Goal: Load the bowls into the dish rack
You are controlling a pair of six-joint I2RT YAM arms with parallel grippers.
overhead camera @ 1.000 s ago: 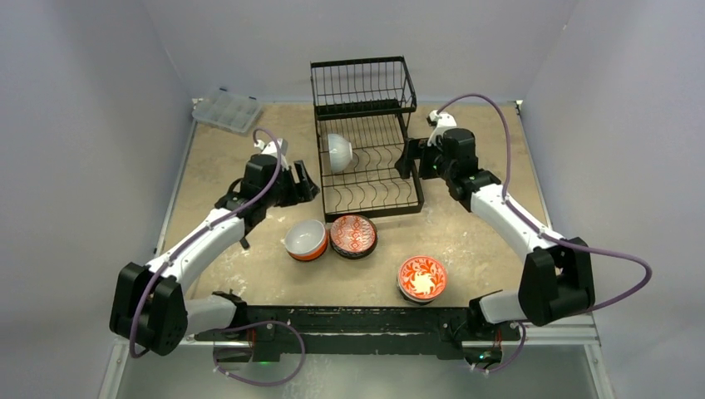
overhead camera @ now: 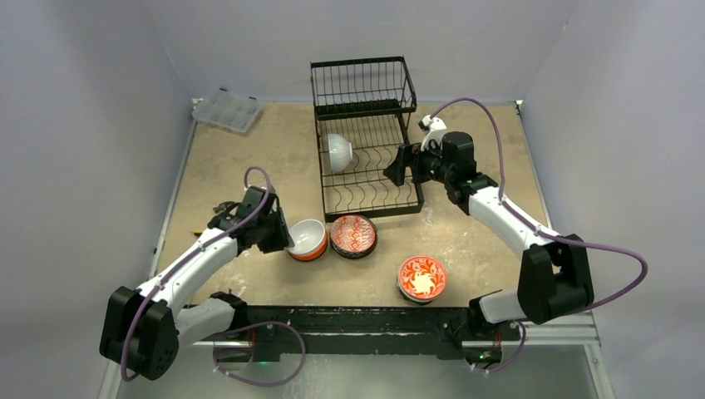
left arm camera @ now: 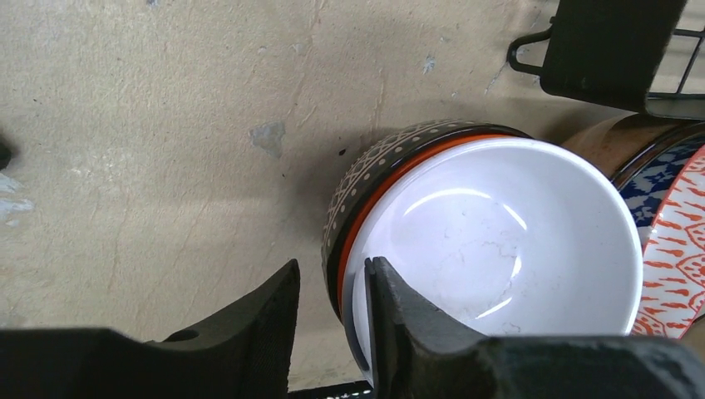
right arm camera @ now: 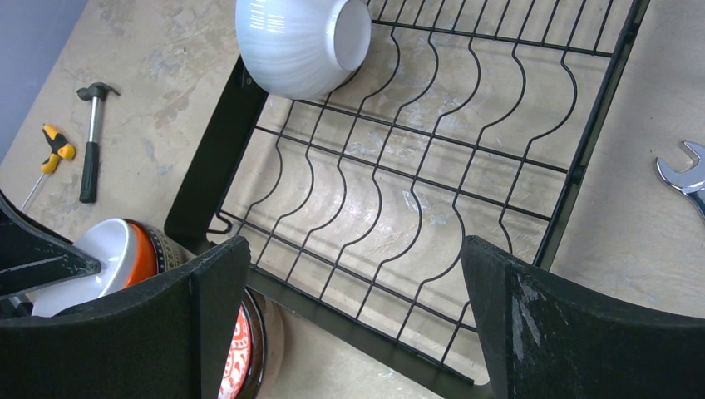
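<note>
A white bowl tops a stack with an orange-rimmed bowl and a dark patterned bowl beneath it. At its near rim, my left gripper is part open, one finger over the inside of the white bowl and the other outside. Another white bowl stands tilted on its side in the black dish rack, at the rack's left. Above the rack's right part, my right gripper is open, with rack wires visible beyond its fingers. Red-patterned bowls are stacked beside the white one.
Another red-patterned stack sits at the front right. A clear plastic box lies at the back left. A hammer and yellow-handled tool lie left of the rack, a wrench to its right.
My left gripper has come down and forward from beside the rack to the white bowl's rim, its fingers closer together. The right gripper shifted slightly left.
</note>
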